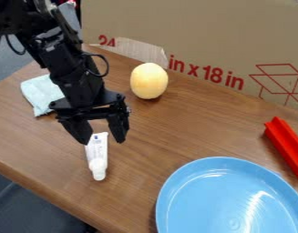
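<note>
My black gripper (100, 132) hangs over the wooden table in the camera view, its fingers apart and pointing down. Beneath and between them, a white tube (97, 159) lies lengthwise toward the front edge, its upper end close to the fingertips; whether they touch it cannot be told. A pale yellow egg-shaped object (149, 80) stands behind the gripper to the right. A blue plate (229, 203) sits at the front right.
A red bar-shaped object (286, 149) lies at the right edge. A pale cloth (40, 94) is at the left, behind the arm. A cardboard box (218, 36) walls the back. The middle of the table is clear.
</note>
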